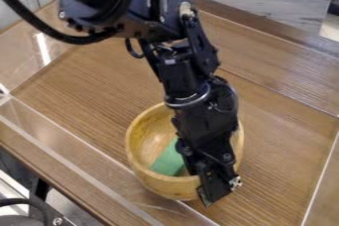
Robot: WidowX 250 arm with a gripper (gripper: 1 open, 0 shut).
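Note:
A light wooden bowl (143,143) sits near the front edge of the wooden table. Inside it lies a green object (169,161), partly hidden by the arm. My black gripper (217,182) reaches down over the bowl's right side, its tips low at the front-right rim. The tips appear closed on something at that rim, most likely the bowl's wall, though the contact is largely hidden.
The wooden table top (79,91) is clear to the left and right of the bowl. A pale wall stands at the back. Black cables show at the lower left, beyond the table's edge.

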